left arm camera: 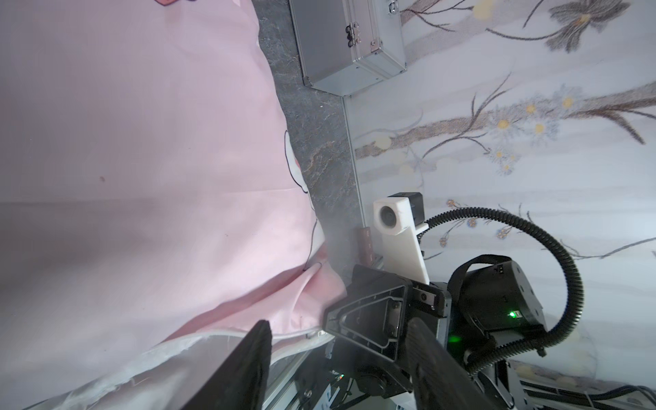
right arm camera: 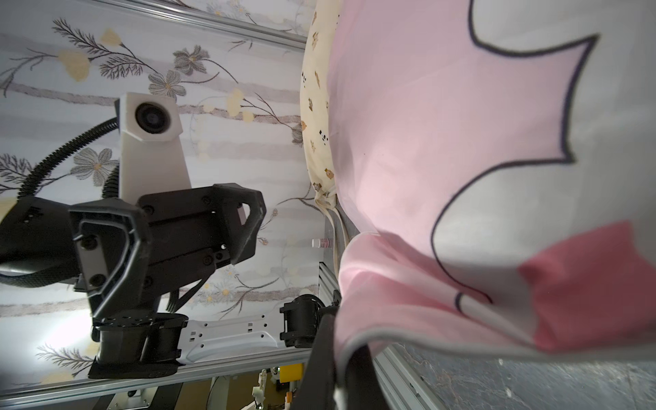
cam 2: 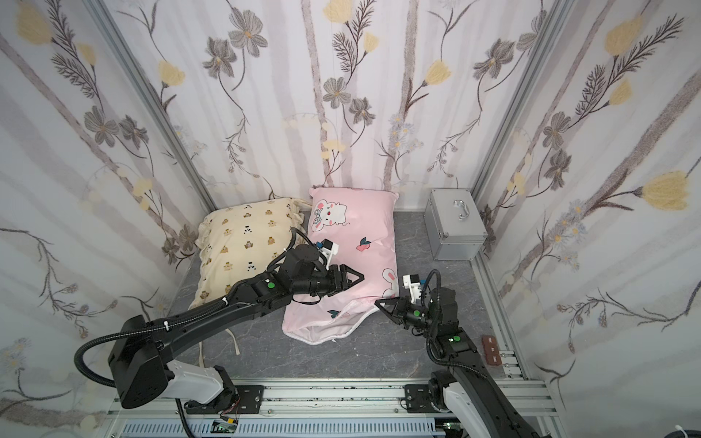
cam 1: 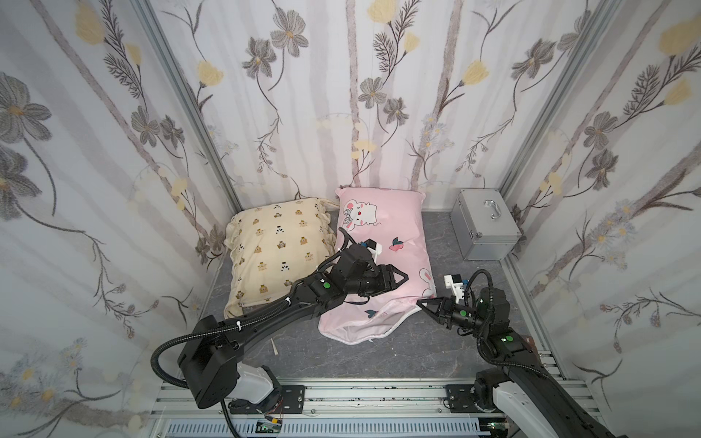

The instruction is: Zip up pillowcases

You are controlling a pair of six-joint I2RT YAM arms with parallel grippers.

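Note:
The pink pillowcase (cam 1: 379, 241), printed with mice and cherries, lies with its white-trimmed opening (cam 1: 368, 338) facing the front. My right gripper (cam 1: 423, 302) is at the right corner of that opening. In the right wrist view, my right gripper is shut on the edge, with pink cloth (right arm camera: 372, 287) and pale trim running between its fingers. Over the pillowcase's front half hangs my left gripper (cam 1: 401, 277). The left wrist view shows its fingers (left arm camera: 249, 362) apart with nothing between them, the pink cloth (left arm camera: 150, 157) below. No zip slider can be made out.
A beige bear-print pillow (cam 1: 274, 252) lies against the pink one on the left, a tie string trailing forward. A silver case (cam 1: 487, 222) stands at the back right. A red-brown block (cam 2: 490, 350) is by the right rail. Floor (cam 1: 306, 357) in front is clear.

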